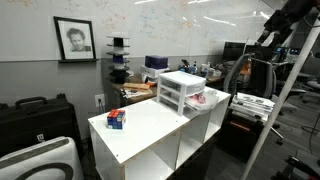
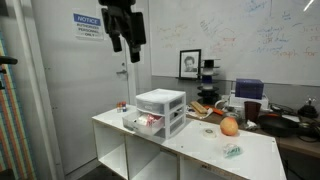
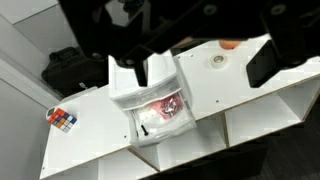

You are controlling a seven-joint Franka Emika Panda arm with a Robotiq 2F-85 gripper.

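Observation:
High over the white cabinet top, my gripper points down, open and empty. In the wrist view its dark fingers stand wide apart. Beneath it is a white plastic drawer unit with clear drawers. One drawer is pulled out, and a red-and-white packet and a small dark item lie inside. A multicoloured cube rests on the bare cabinet top beside the unit; exterior view 1 shows the cube in red and blue.
Beyond the unit are a tape roll, an orange round object and a small clear-and-green item. Dark containers stand behind the cabinet. White cabinet top is free between cube and drawers.

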